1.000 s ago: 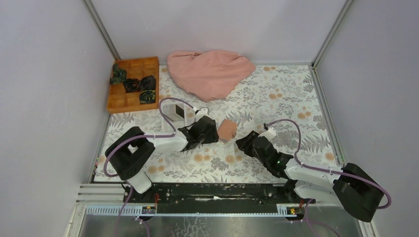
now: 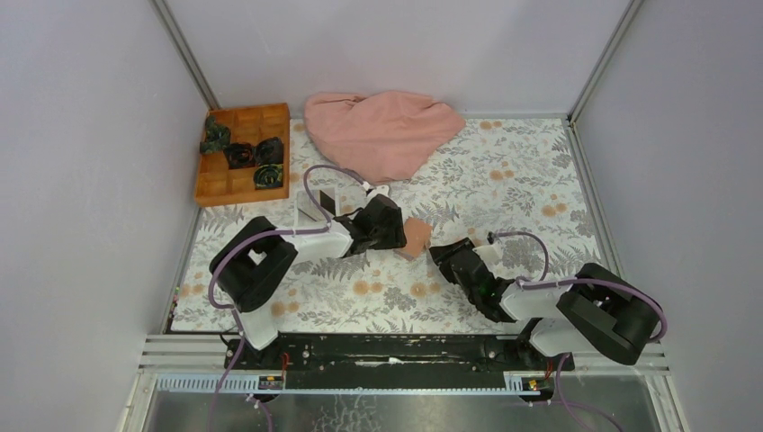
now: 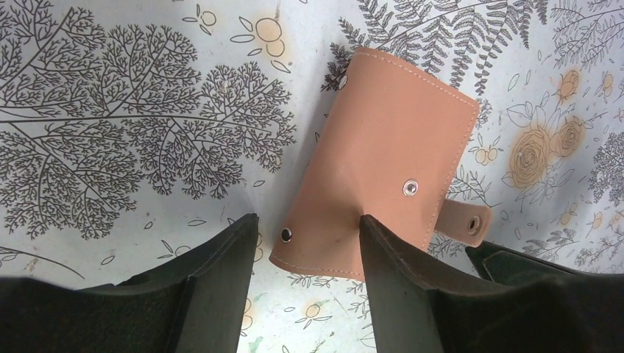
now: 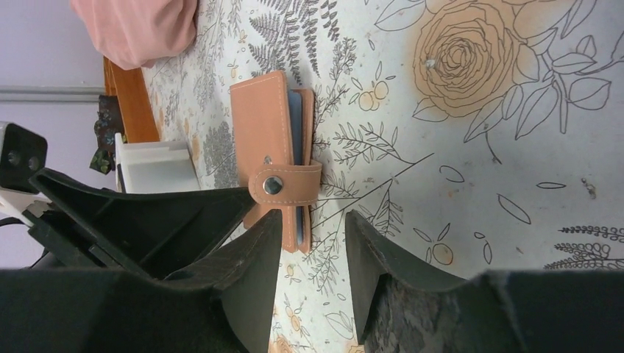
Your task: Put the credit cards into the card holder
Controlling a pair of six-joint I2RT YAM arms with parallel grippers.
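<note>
A tan leather card holder [image 2: 417,236] lies folded on the table between my two grippers. Its short strap [image 3: 463,222] sticks out past the side edge and is not fastened to the snap [image 3: 410,187] on the cover. Something blue-grey [image 4: 296,125] shows between the covers; whether it is lining or a card I cannot tell. My left gripper is partly open over the holder's near corner, fingers apart. My right gripper stands partly open close to the strap side, gripping nothing. A white holder with dark upright pieces [image 2: 327,202], possibly the cards, is partly hidden behind the left arm.
At the back left is an orange compartment tray [image 2: 223,189] with several dark bundled items. A pink cloth [image 2: 382,135] lies at the back middle. The two gripper tips are close together around the holder. The patterned table [image 2: 540,171] is clear at the right.
My left gripper has moved right, closer to the card holder. The right arm's elbow has swung inward while its gripper tip stays near the holder. The holder looks unmoved.
</note>
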